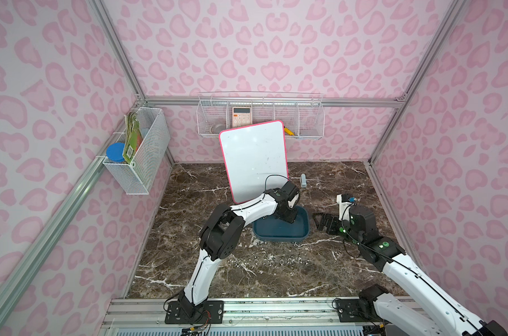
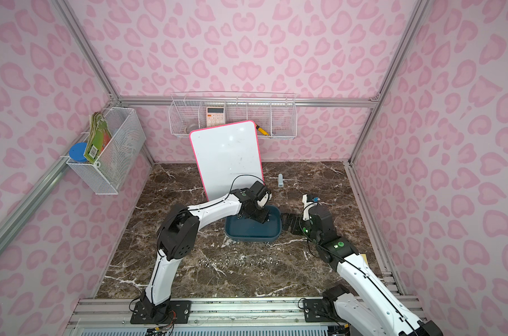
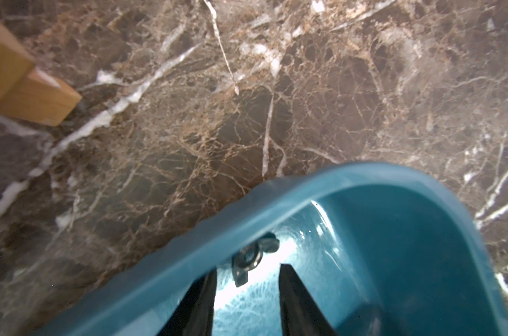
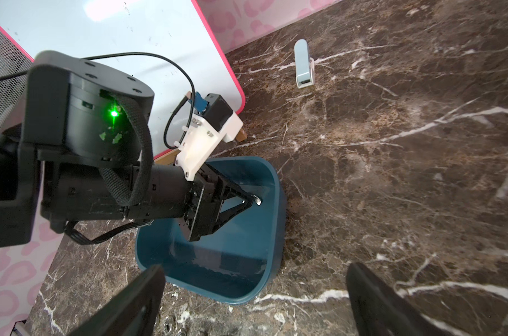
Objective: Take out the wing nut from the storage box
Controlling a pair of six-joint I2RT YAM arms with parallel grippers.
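One metal wing nut (image 3: 248, 258) lies on the floor of the blue storage box (image 3: 377, 168), close to its wall. My left gripper reaches down into the box, open, its fingertips just short of the wing nut, which shows ahead of the gap between them. In the right wrist view the wing nut (image 4: 256, 199) peeks out as a small shiny piece at the tips of the left gripper's fingers. To the right of the box, above the table, my right gripper stands open and empty.
Several small metal pieces (image 1: 270, 262) sit in a row on the marble table in front of the box. Behind leans a whiteboard (image 1: 255, 156). A grey clip-like object (image 4: 303, 62) stands behind and right of the box. Table right of the box is bare.
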